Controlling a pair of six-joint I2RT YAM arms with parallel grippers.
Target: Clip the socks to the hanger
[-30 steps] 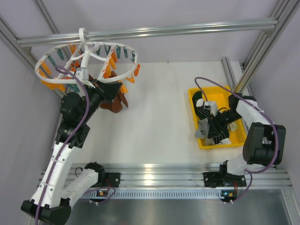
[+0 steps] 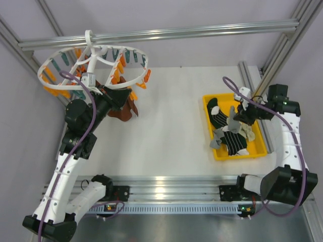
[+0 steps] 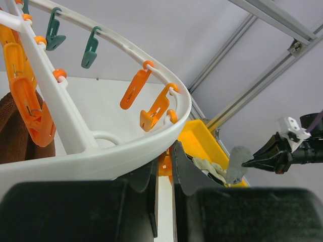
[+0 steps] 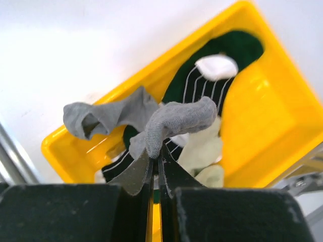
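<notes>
The white round hanger (image 2: 48,83) hangs at the upper left, with orange and green clips around its ring. At the near right of that ring my left gripper (image 2: 125,96) is shut on an orange clip (image 3: 165,165), mostly hidden behind the rim and fingers (image 3: 180,166). My right gripper is shut on a grey sock (image 4: 184,118), which stands up from its tips, raised above the yellow bin (image 2: 212,151). Another grey sock (image 4: 113,113) lies over the bin's edge. Brown socks (image 3: 43,148) hang from the hanger.
Inside the bin lie dark green striped socks (image 4: 189,83) and cream socks (image 4: 202,151). A metal rail (image 2: 176,34) spans above the hanger. Between hanger and bin the white table (image 2: 171,121) is clear.
My right gripper has risen from among the socks in the bin, with a grey sock in it. The left arm and the hanger have stayed still.
</notes>
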